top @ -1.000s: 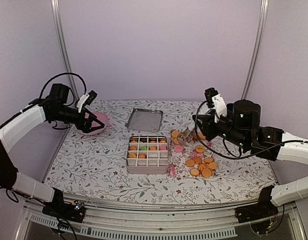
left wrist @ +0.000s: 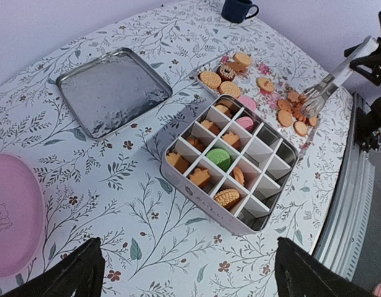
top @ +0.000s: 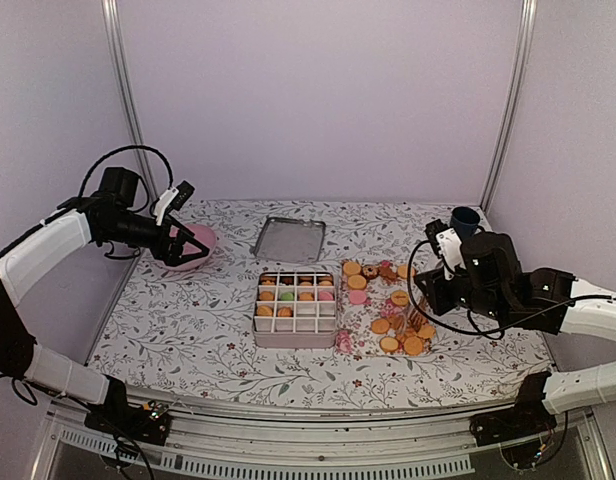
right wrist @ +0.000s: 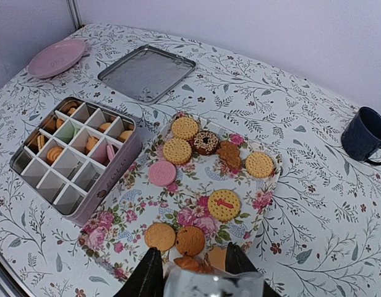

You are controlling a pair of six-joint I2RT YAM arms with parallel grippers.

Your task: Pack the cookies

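Observation:
Silver serving tongs (left wrist: 319, 96) are in my right gripper (top: 428, 292), shut on their upper part. The tongs' tips point down at a cluster of cookies (top: 413, 346) at the front of the floral tray (right wrist: 119, 216); whether they grip a cookie, I cannot tell. The compartment box (left wrist: 203, 195) stands left of this tray. Cookies fill several cells, including a green one (left wrist: 218, 159) and a pink one (left wrist: 245, 123); its front right cells look empty. My left gripper (top: 184, 243) is open and empty, by the pink plate (top: 200, 258).
A grey metal tray (top: 290, 240) lies bare behind the box. The dark blue mug (right wrist: 367, 135) stands at the back right. More cookies, such as a chocolate ring (right wrist: 205, 142), sit at the floral tray's back. The tabletop left of the box is clear.
My right gripper has carried the tongs from the back of the floral tray forward and down to the front right cookies. The left arm stays in place.

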